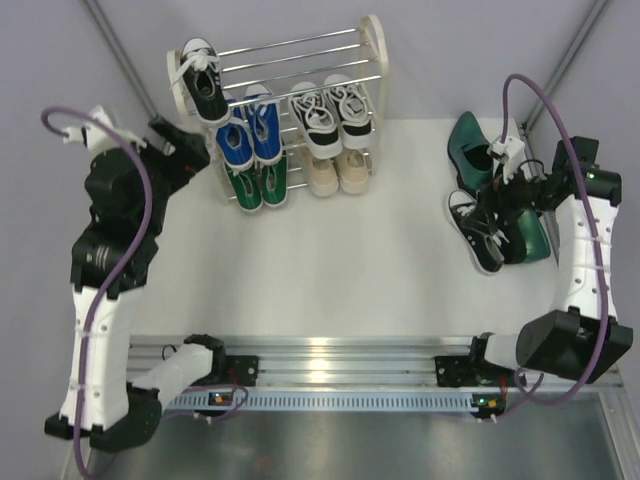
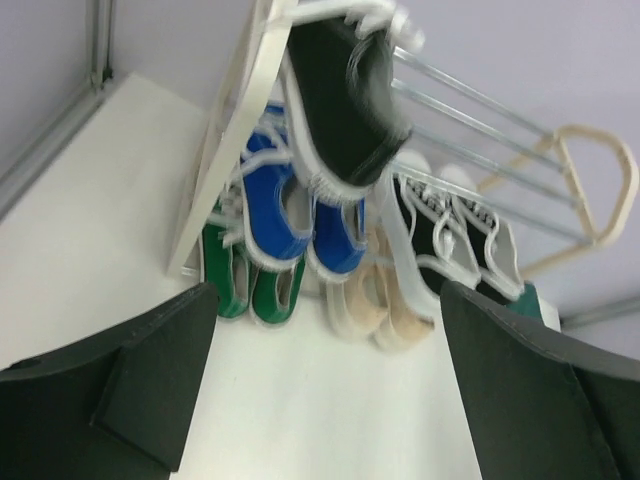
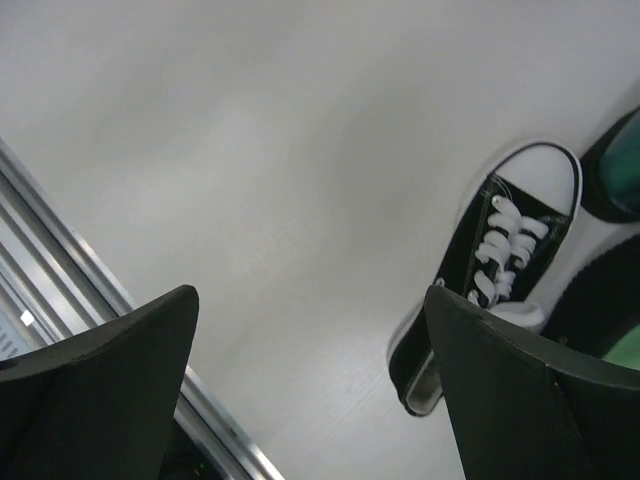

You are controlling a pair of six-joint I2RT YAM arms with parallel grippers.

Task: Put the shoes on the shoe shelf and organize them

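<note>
My left gripper (image 1: pixel 180 150) stands open just below and left of the shelf; its view shows a black shoe (image 2: pixel 340 90) on the top tier at the shelf's left end. Blue shoes (image 1: pixel 263 130) and black-and-white sneakers (image 1: pixel 315 118) sit side by side on the middle tier, with green shoes (image 1: pixel 274 188) and beige shoes (image 1: pixel 353 172) below. My open right gripper (image 1: pixel 480 215) is over the right-hand pile, where a black sneaker (image 3: pixel 470 260) lies on the floor beside dark teal shoes (image 1: pixel 465 140).
The white floor (image 1: pixel 350 260) between shelf and right pile is clear. The shelf's top tier (image 1: pixel 300 55) is empty right of the black shoe. A metal rail (image 1: pixel 330 345) runs along the front edge.
</note>
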